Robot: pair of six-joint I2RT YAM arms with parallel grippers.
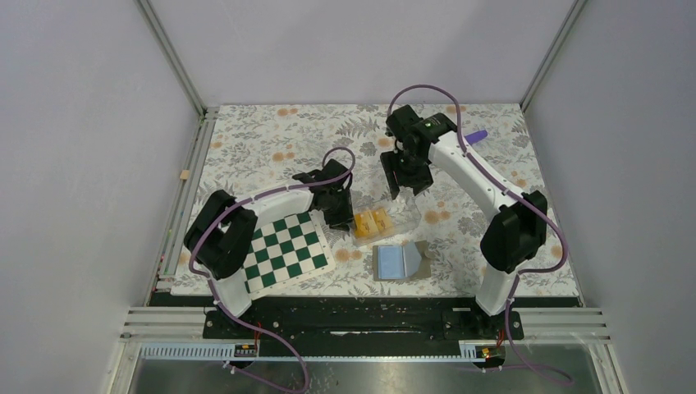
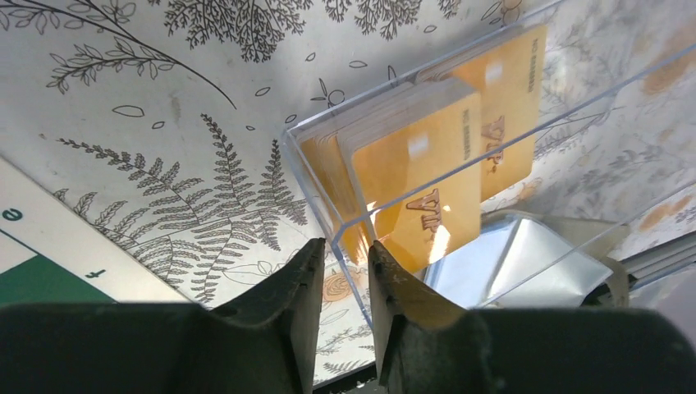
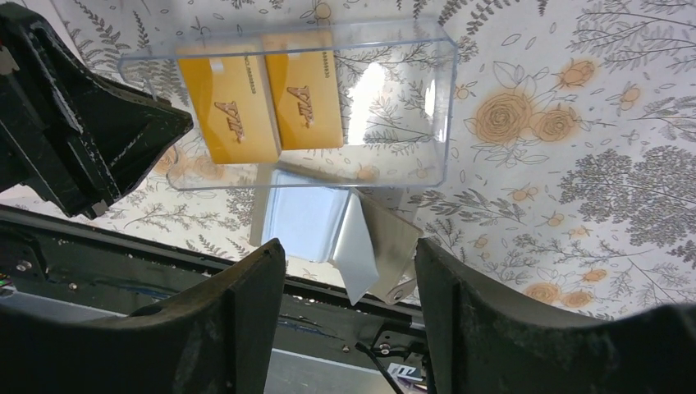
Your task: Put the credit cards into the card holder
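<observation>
A clear box [image 1: 406, 215] lies at the table's middle with yellow cards [image 1: 373, 222] lying in its left half. In the right wrist view the cards [image 3: 228, 107] show as two blocks side by side; the box's right half looks empty. My left gripper is at the box's left end, its fingers parted, with the clear end wall running between the fingers; whether they touch it I cannot tell. My right gripper [image 1: 408, 193] is open and empty at the box's right back end, apart from the cards.
A blue-and-white item [image 1: 398, 261] on a grey-brown base lies in front of the box. At the left is a green-and-white checkered board [image 1: 287, 254]. A purple object [image 1: 476, 137] sits behind the right arm. The back left of the table is clear.
</observation>
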